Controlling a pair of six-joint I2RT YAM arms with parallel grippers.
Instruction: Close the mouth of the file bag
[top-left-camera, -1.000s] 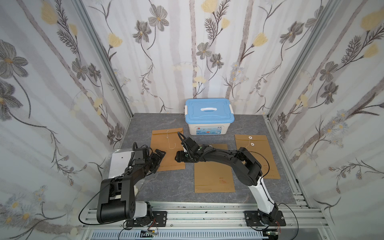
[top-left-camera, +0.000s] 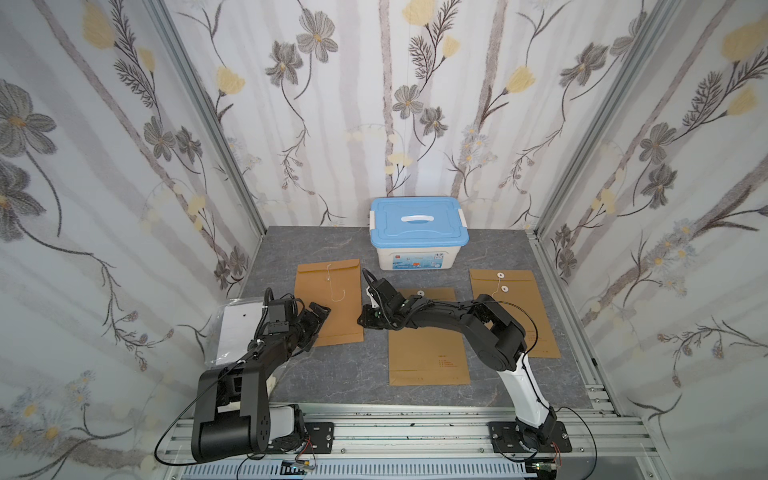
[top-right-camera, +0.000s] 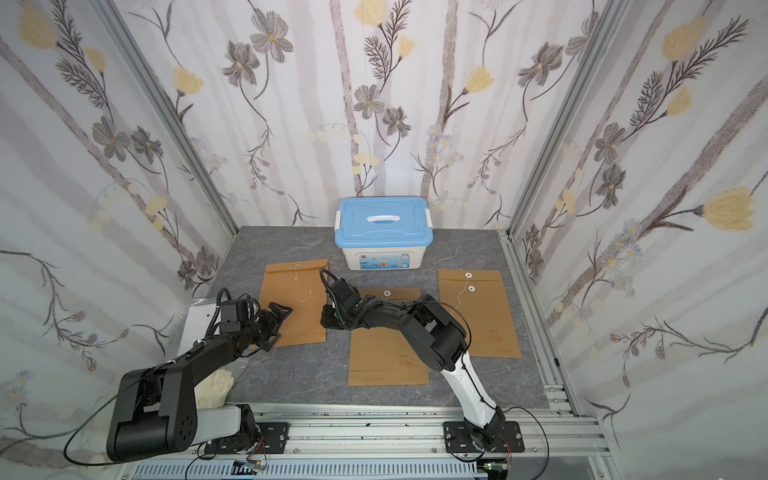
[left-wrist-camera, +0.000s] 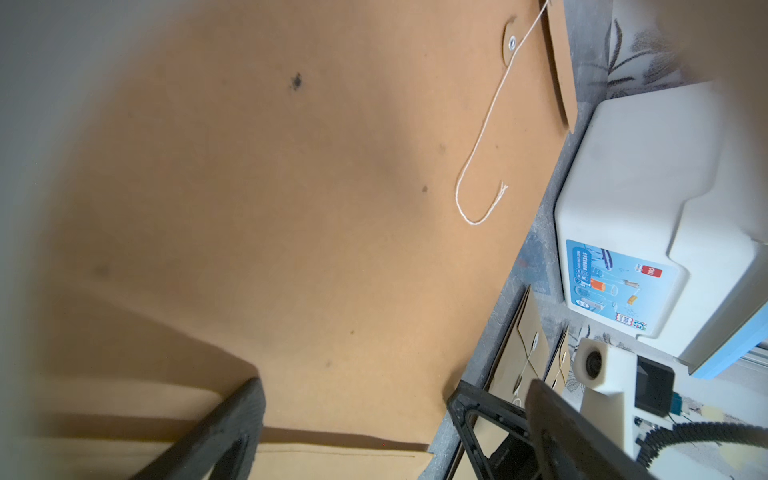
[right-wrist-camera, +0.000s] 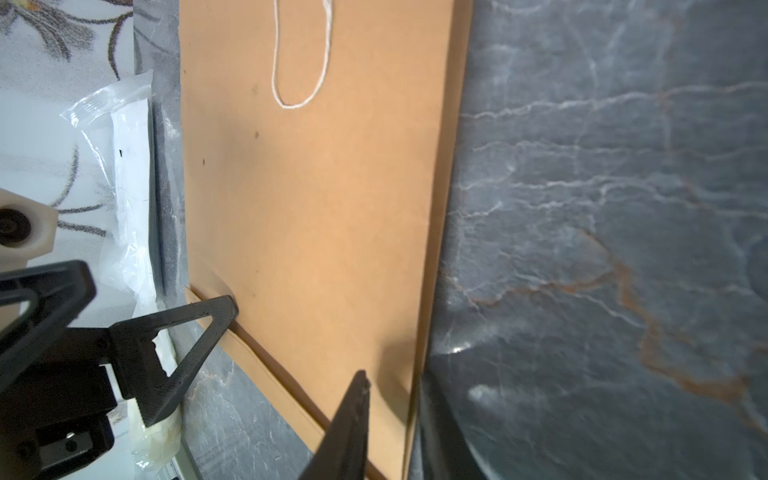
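The brown file bag (top-left-camera: 332, 300) lies at the left of the table. At its far end, a flap (top-left-camera: 328, 267) is raised, and a white string (left-wrist-camera: 472, 172) trails over the bag from a small eyelet tab (left-wrist-camera: 512, 44). Above the bag's near left part, my left gripper stands open with nothing between its fingers. My right gripper is at the bag's right side, its blurred fingers apart on either side of the bag's edge. Whether they touch the bag cannot be told. A crease or fold runs along the bag's near end.
Two more brown file bags, one in the middle (top-left-camera: 428, 360) and one at the right (top-left-camera: 532, 320), lie flat. A lidded storage box (top-left-camera: 420, 216) stands at the back. A plastic-wrapped white pack (top-left-camera: 237, 328) lies at the left edge.
The bag has shifted slightly left and nearer over the last second. My right gripper has moved a little right and nearer, to the bag's edge. The left gripper has barely moved.
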